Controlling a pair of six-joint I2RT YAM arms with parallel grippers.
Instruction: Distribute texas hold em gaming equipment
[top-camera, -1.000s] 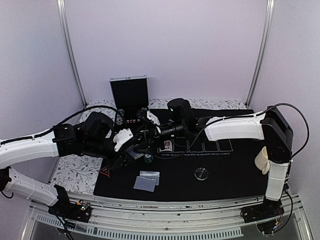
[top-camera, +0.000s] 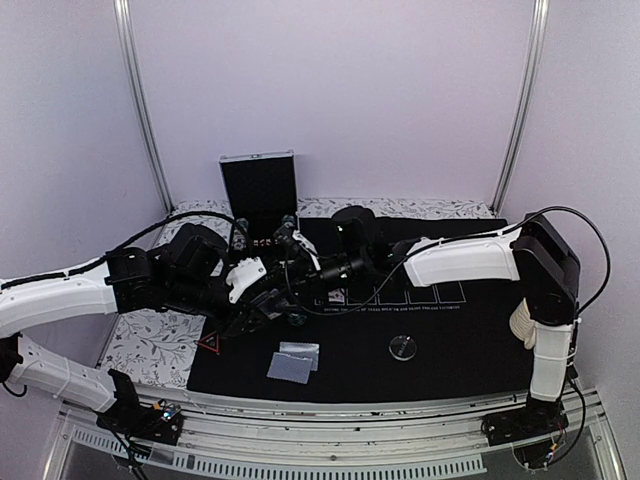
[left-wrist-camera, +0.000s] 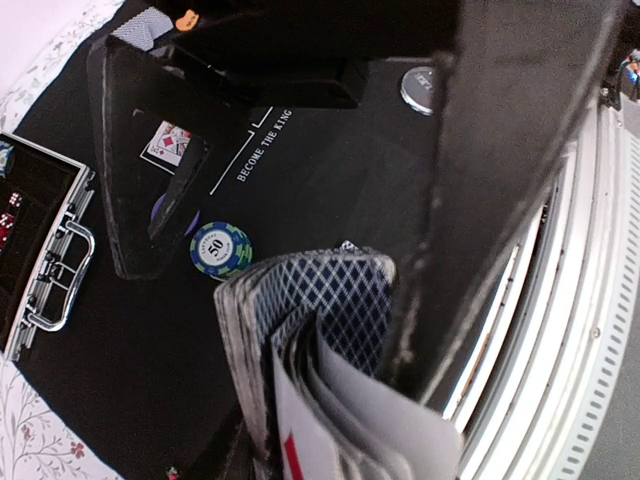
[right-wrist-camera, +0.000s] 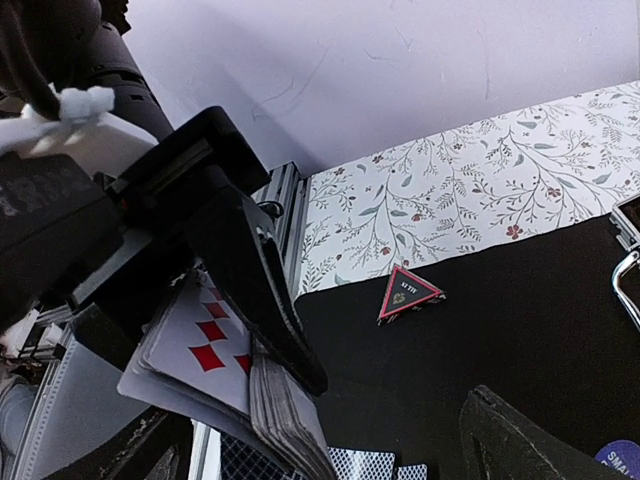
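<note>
A fanned deck of cards with a blue-checked back stands in my left gripper, which is shut on it. In the right wrist view, the deck shows red diamonds and hangs above the mat. My right gripper is open, its two dark fingers on either side of the deck's lower end and apart from it. Face-down cards lie in two overlapping places near the mat's front. A face-up diamond card lies on the printed row. A 50 chip rests on the mat.
An open case stands at the back left. A red-edged triangle marker lies at the mat's left, a round clear button front centre, a purple button near the case. The mat's front right is clear.
My right gripper has moved slightly left and down toward the deck, and its forearm has shifted left with it. The left arm has stayed in place.
</note>
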